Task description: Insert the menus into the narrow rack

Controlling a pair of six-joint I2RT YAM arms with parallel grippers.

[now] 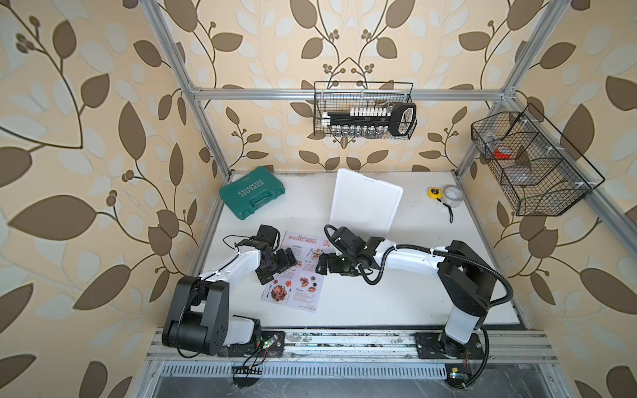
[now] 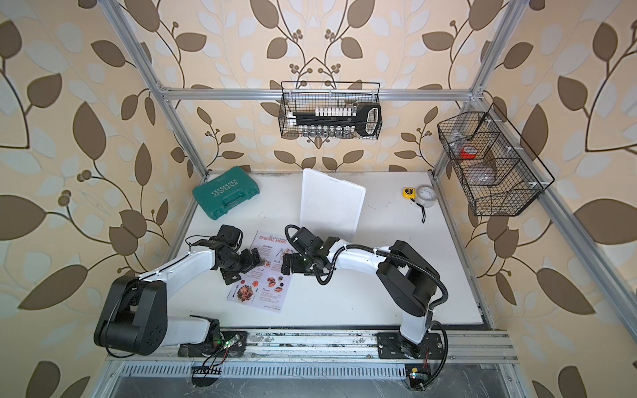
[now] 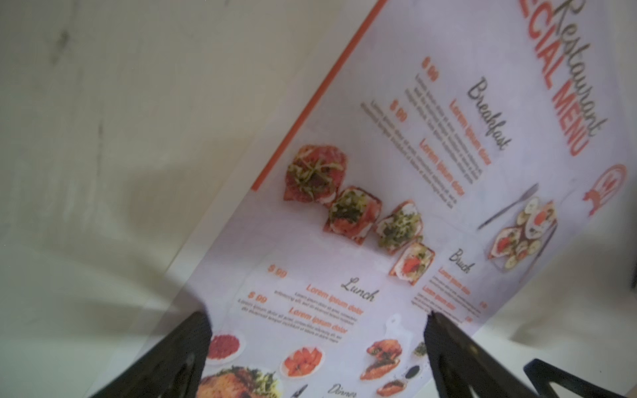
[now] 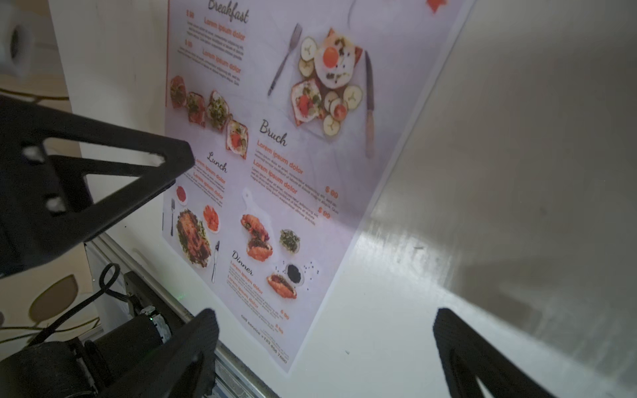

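A printed restaurant menu (image 1: 306,282) lies on the white table, in front of the white flat-faced object (image 1: 363,199). My left gripper (image 1: 278,266) is over the menu's left side, its fingers open. In the left wrist view its two dark fingers (image 3: 177,361) stand wide apart with only the menu's printed face behind them. At the menu's right edge is my right gripper (image 1: 322,265), open too. Between its fingers the right wrist view shows menu and bare table. No view shows clearly which thing is the narrow rack.
A green case (image 1: 252,192) sits at the back left. At the back right are a yellow tape measure (image 1: 434,193) and a clear roll (image 1: 453,195). Wire baskets (image 1: 363,122) hang at the back and right. The table's right front is mostly clear.
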